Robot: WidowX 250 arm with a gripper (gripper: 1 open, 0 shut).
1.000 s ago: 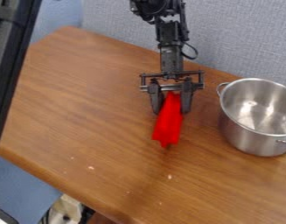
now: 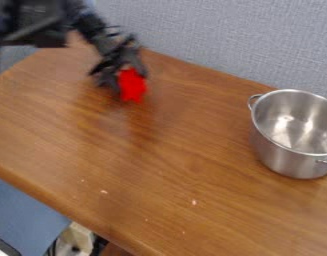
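Observation:
My gripper (image 2: 131,72) is in the upper left of the camera view, blurred by motion, shut on a red object (image 2: 132,86) held low over the wooden table. A steel pot (image 2: 295,148) with side handles stands on the table at the right, well apart from the gripper.
The wooden table (image 2: 152,180) is clear across its middle and front. A grey wall (image 2: 233,35) runs along the back. The table's left edge drops to a blue surface (image 2: 26,200) at the lower left.
My gripper has moved left and back, away from the pot, carrying the red object with it. The pot has not moved.

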